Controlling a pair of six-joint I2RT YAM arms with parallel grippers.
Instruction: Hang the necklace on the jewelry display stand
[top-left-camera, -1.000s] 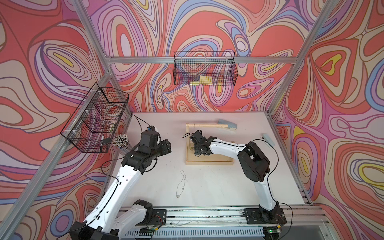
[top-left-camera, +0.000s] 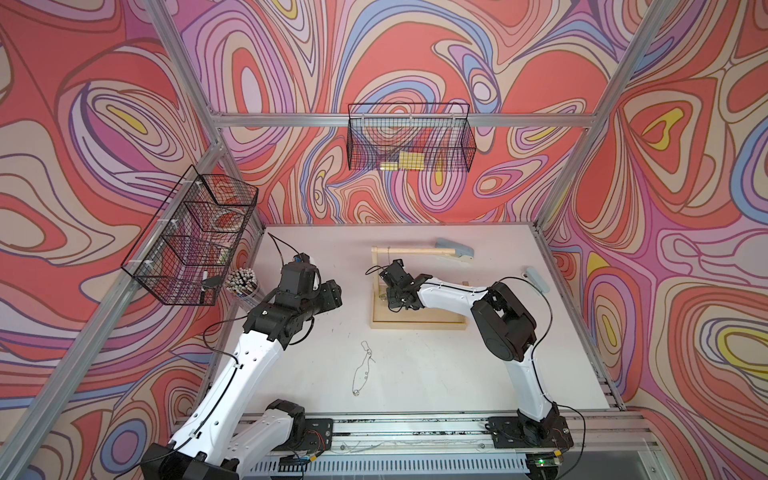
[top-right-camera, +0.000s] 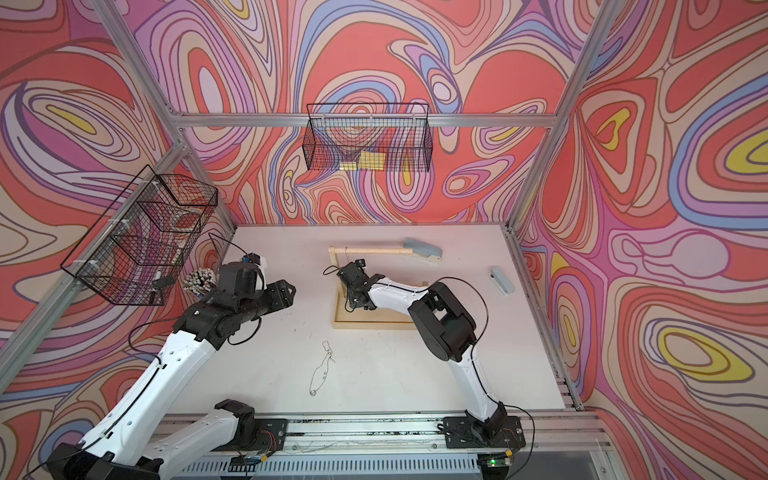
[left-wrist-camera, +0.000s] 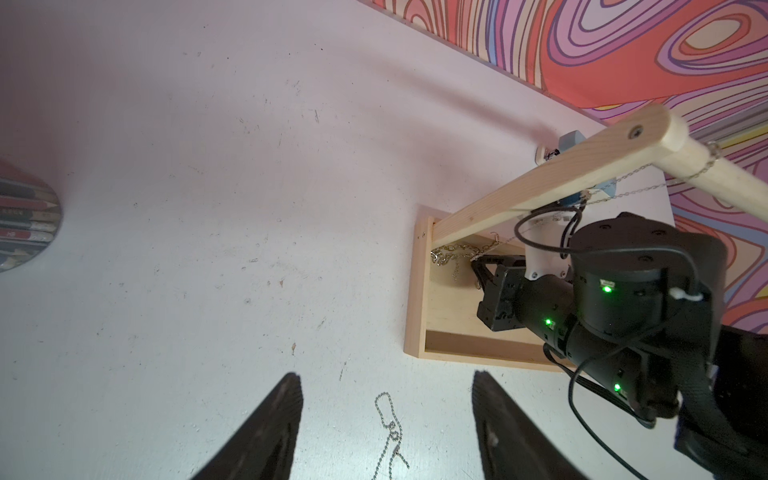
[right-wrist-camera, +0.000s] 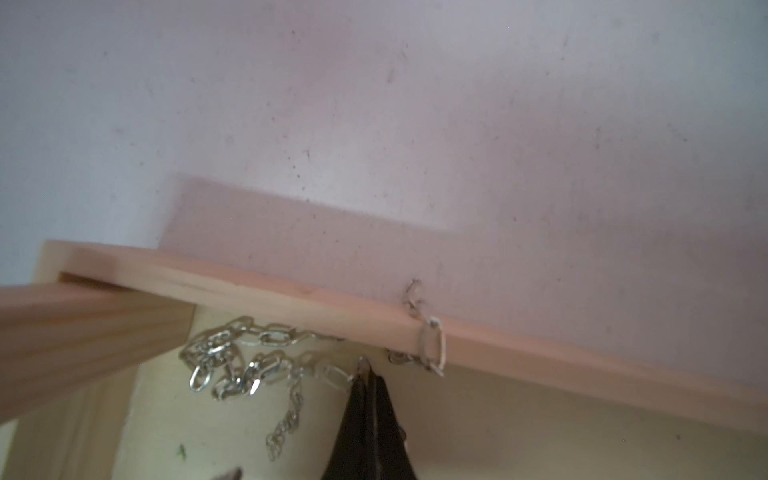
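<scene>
The wooden display stand (left-wrist-camera: 562, 162) rises from a shallow wooden tray (left-wrist-camera: 415, 313), with chain draped round its crossbar. Inside the tray a silver chain pile (right-wrist-camera: 232, 352) lies by the post. My right gripper is shut low in the tray beside this pile, a thin link at its fingertips; whether it is pinched cannot be told for sure. My left gripper hangs over the bare table left of the tray, its fingers apart, nothing seen between them. Another necklace (top-left-camera: 361, 368) lies on the table in front of the tray.
A pencil cup (top-left-camera: 241, 284) stands at the left. A grey-blue object (top-left-camera: 453, 247) lies behind the stand and another (top-left-camera: 536, 280) at the right. Wire baskets hang on the left and back frame. The front table is mostly clear.
My right arm has shifted very slightly over the tray. The left arm and the necklace on the table look unchanged.
</scene>
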